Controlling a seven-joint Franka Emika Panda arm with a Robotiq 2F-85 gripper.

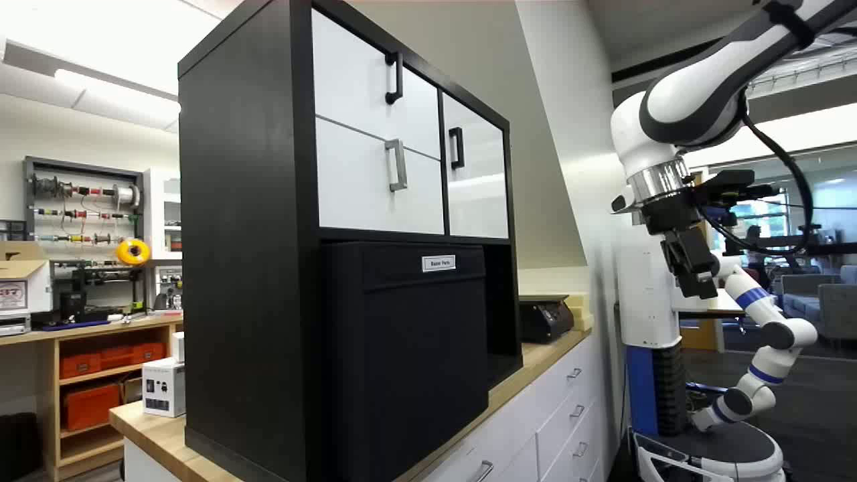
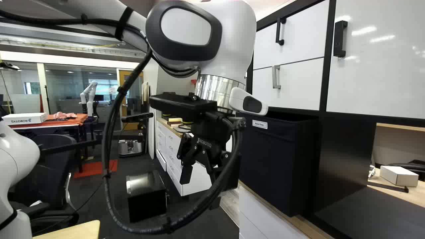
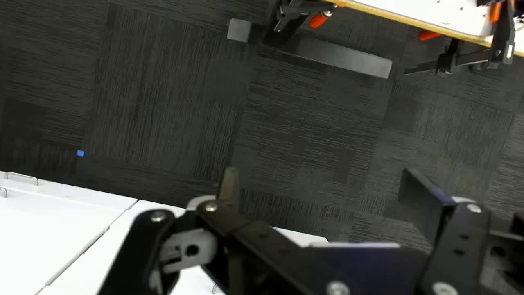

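My gripper is open over bare floor, its fingers (image 3: 228, 189) wide apart with nothing between them. In exterior view 2 the gripper (image 2: 202, 184) points downward, in front of the cabinet and clear of it. The black cabinet (image 1: 241, 241) has white fronts: an upper left drawer (image 1: 345, 68), a lower left drawer (image 1: 345, 177) with a grey handle (image 1: 397, 165), and a right door (image 1: 474, 193) with a black handle (image 1: 456, 147). All these fronts look closed. Beneath them sits a dark fabric bin (image 1: 426, 345) with a white label.
The cabinet stands on a wooden counter (image 1: 546, 354) above white drawers (image 1: 554, 393). A dark device (image 1: 546, 318) rests on the counter past the cabinet. A thick cable (image 2: 109, 159) loops below my arm. Dark carpet (image 3: 314, 128) lies open under the gripper, with a workbench edge (image 3: 417, 22) beyond.
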